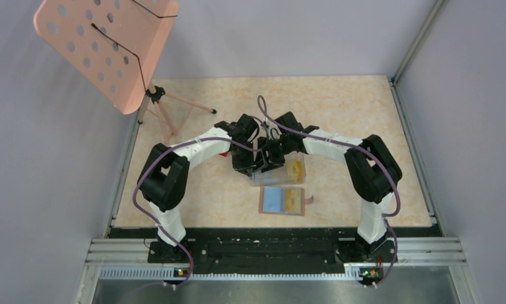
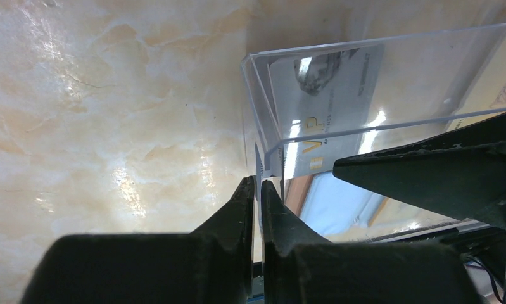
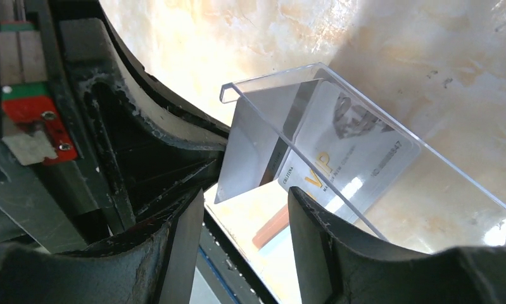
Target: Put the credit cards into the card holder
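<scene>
A clear card holder lies under both wrists, with a silver VIP card and a yellowish card showing through it. My left gripper is shut on a thin grey card at the holder's left end. That grey card, with a dark stripe, stands nearly upright along the holder's end in the right wrist view; whether the fingers also pinch the holder's wall I cannot tell. Over the holder my right gripper stands open, its fingers apart with nothing gripped.
Nearer the front edge lies a brown-edged item with a blue and a yellow panel. Something red shows partly behind the left arm. A pink stand occupies the back left. The table's right side is clear.
</scene>
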